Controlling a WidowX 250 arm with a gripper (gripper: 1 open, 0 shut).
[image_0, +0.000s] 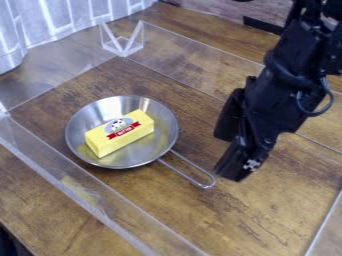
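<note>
A steel pan (138, 151) with a wire handle pointing toward the lower right rests on the wooden table. A yellow butter box (107, 138) with a cow logo and red label lies in it. My black gripper (238, 140) hangs to the right of the pan, above the table, with its tips angled down near the handle's far end. Whether it is open or shut is hard to make out from this angle.
Clear plastic walls (80, 194) border the workspace. A clear plastic bracket (122, 40) stands at the back left, near a white curtain (27, 25). The wood (174, 215) in front is bare.
</note>
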